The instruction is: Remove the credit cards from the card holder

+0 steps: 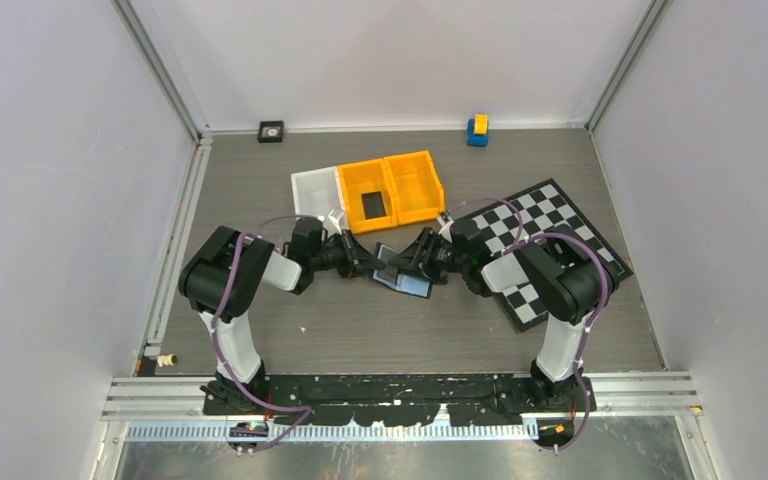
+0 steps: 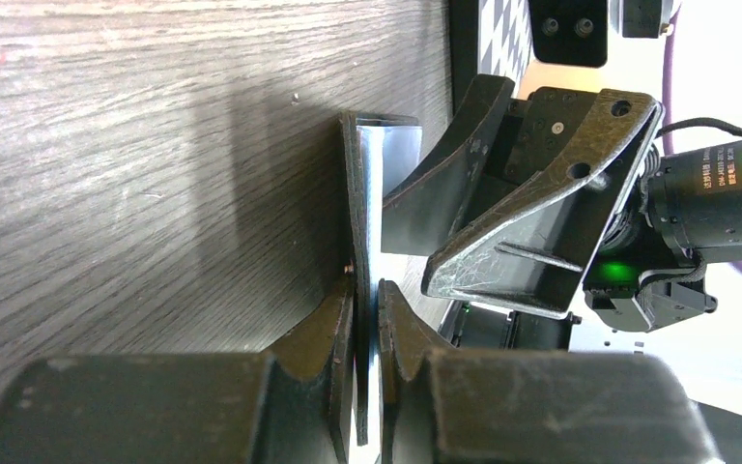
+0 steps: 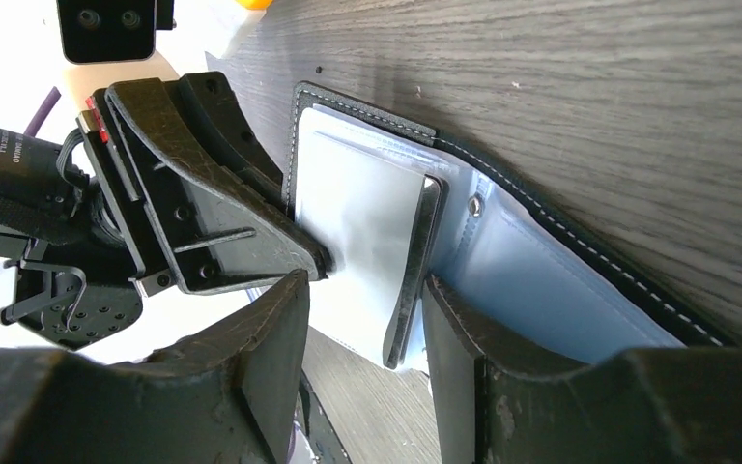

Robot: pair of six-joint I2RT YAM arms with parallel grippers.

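The card holder (image 1: 410, 283) lies spread between my grippers in the top view, pale blue sleeves inside a dark stitched cover. In the left wrist view my left gripper has its fingers closely around the holder's upright edge (image 2: 372, 164). In the right wrist view my right gripper stands open over the holder, one finger beside a white flap with a dark metal strip (image 3: 413, 271). Whether any card is among the sleeves I cannot tell.
A white tray (image 1: 313, 188) and an orange two-compartment tray (image 1: 415, 185) sit behind the holder. A checkered board (image 1: 540, 210) lies at the right. Small objects stand along the back edge. The front left of the table has a small pale object at its corner.
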